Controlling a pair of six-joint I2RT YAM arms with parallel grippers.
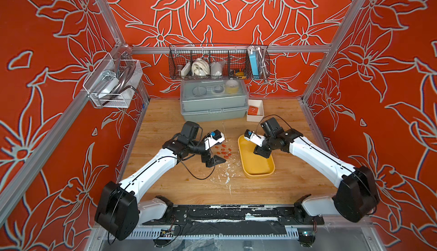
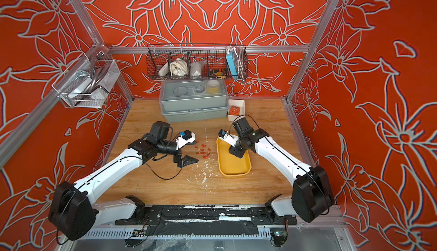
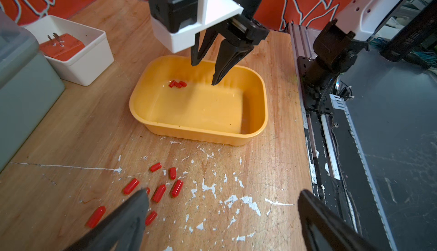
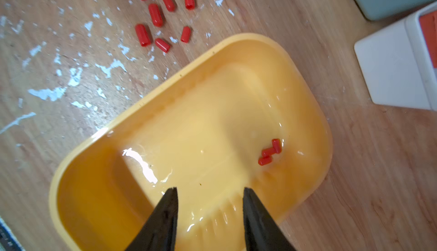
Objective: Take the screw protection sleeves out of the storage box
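Three small red sleeves (image 4: 269,152) lie close together inside the yellow box (image 4: 195,137), near one end of its floor. On the table beside the box, several more red sleeves (image 3: 159,192) are scattered loosely. My right gripper hangs over the box with its fingers apart and nothing between them; in the left wrist view the sleeves in the box are to the left of its fingertips (image 3: 217,78). Above the table at the loose sleeves, my left gripper stands wide open and empty, one blurred finger (image 3: 129,216) partly covering that area.
A grey lidded bin (image 1: 214,100) stands at the back, with a white container (image 1: 255,114) holding a red item beside it. The right arm (image 3: 182,9) is close across from the left gripper. Bare table lies in front of the box.
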